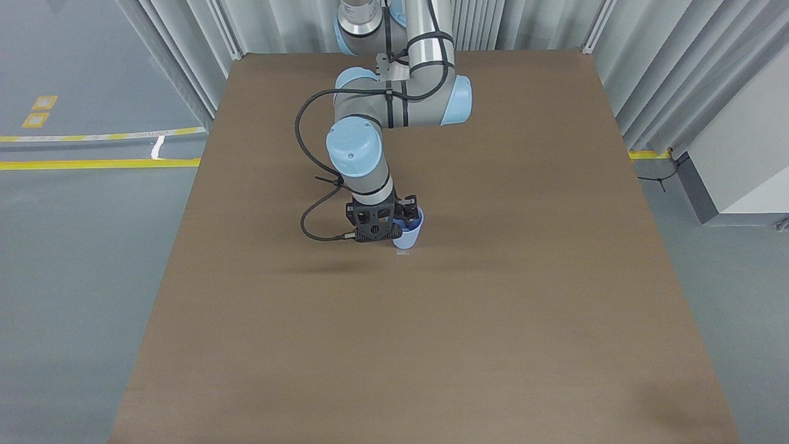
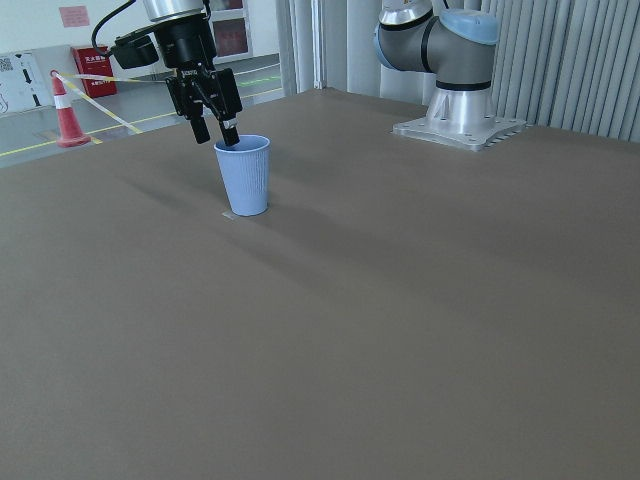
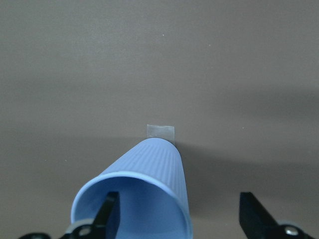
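A light blue ribbed cup (image 1: 407, 236) (image 2: 243, 183) (image 3: 154, 169) stands upright on the brown table (image 1: 518, 311), beside a small strip of clear tape (image 3: 160, 131). My gripper (image 2: 214, 138) is just above the cup's rim, open, with one finger at or inside the cup's mouth and the other outside it. The wrist view shows the two black fingertips wide apart, nothing clamped between them.
The table is otherwise bare around the cup. The arm's base (image 2: 460, 125) sits at the back, near grey curtains. A red cone (image 2: 70, 130) and taped floor lines lie beyond the table.
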